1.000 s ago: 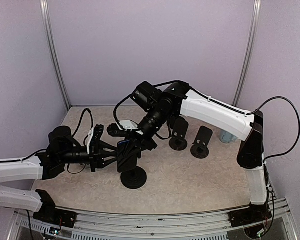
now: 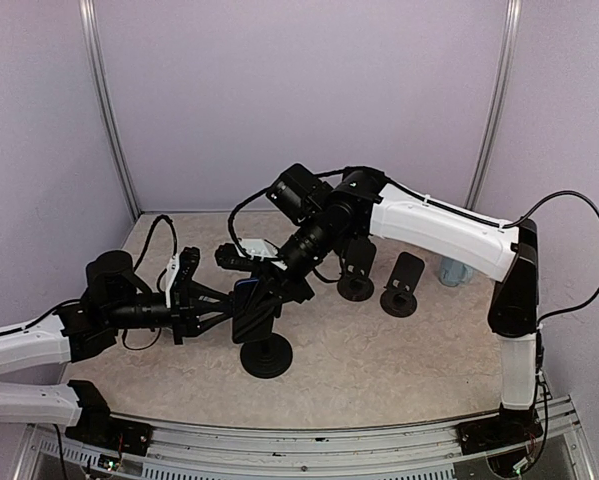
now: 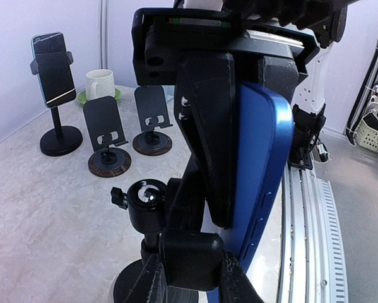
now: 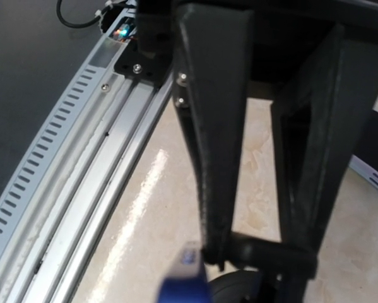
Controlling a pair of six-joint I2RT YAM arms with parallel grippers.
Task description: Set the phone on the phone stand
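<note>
A blue phone [image 3: 264,158] stands on edge at the black stand with a ball joint [image 3: 147,202] and round base [image 2: 266,358], at front centre. My right gripper [image 2: 279,285] is above it, shut on the phone, its fingers reaching down along it in the left wrist view. My left gripper [image 2: 219,312] is just left of the stand, pointing at it, part open; its fingertips sit low in the left wrist view beside the stand's holder. In the right wrist view the phone [image 4: 183,289] is blurred at the bottom edge.
Two small stands [image 2: 401,290] [image 3: 103,126] are at the back right, with a phone on a holder [image 3: 53,72] and a mug [image 3: 99,82] beyond. The table front around the stand is clear.
My left gripper has moved slightly left, away from the stand, over the last second. The right arm's elbow has shifted slightly right; its gripper stays over the stand.
</note>
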